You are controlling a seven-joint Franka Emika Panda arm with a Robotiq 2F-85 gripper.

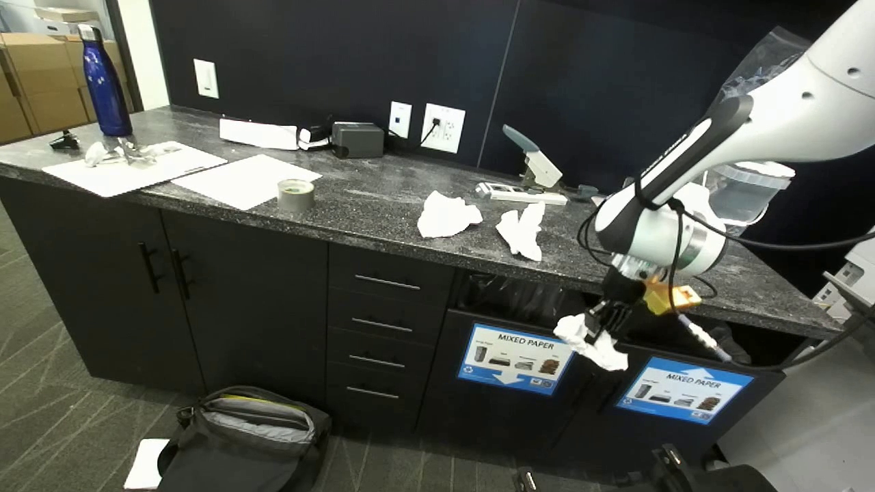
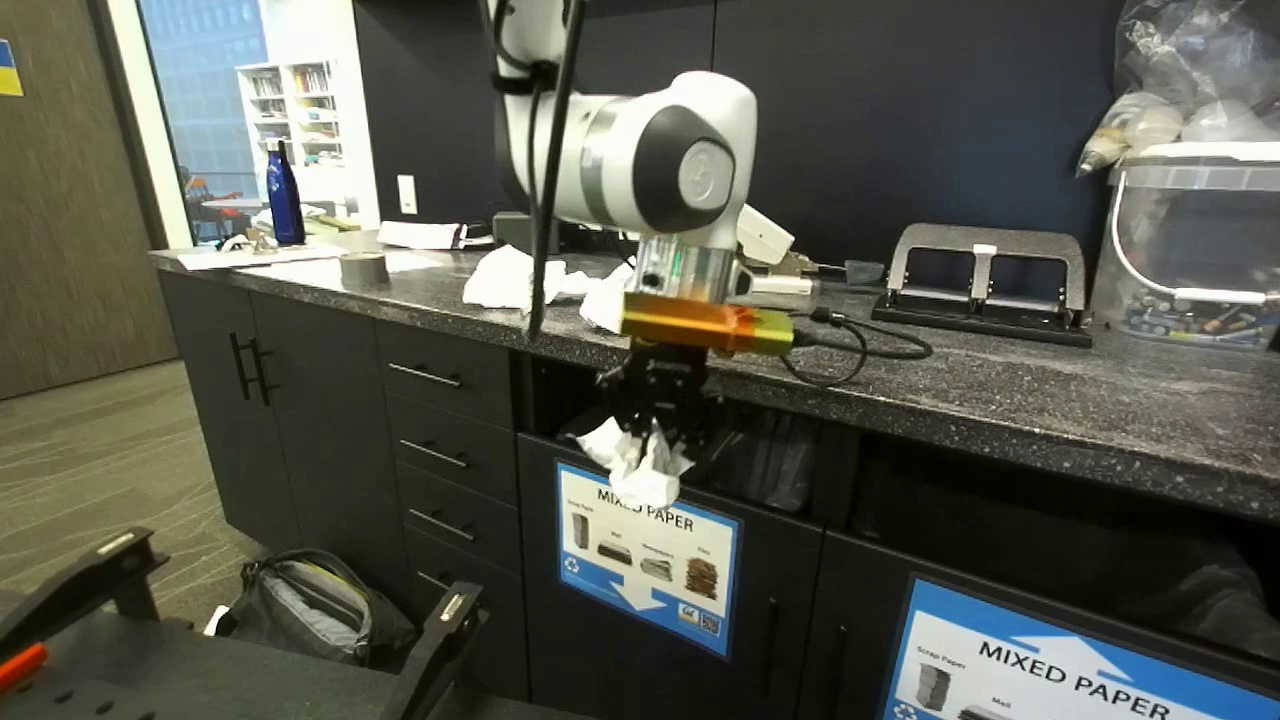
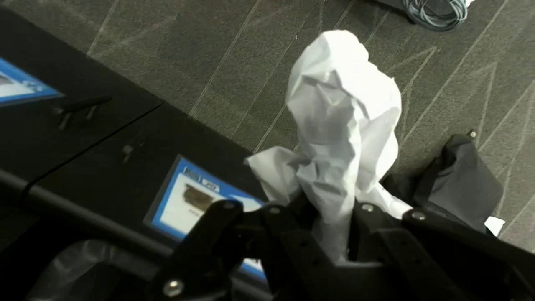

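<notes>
A crumpled white paper is pinched in my gripper, which is shut on it. In exterior view 2 the same paper hangs below the fingers, in front of the cabinet, lower than the counter's edge. Two more crumpled papers lie on the counter: one left of centre, another nearer the front edge. The wrist view looks down past the held paper to the carpet.
Beneath the counter are dark open slots above cabinet fronts with blue "MIXED PAPER" signs. A stapler and a clear bucket stand toward the back. A grey bag sits on the floor.
</notes>
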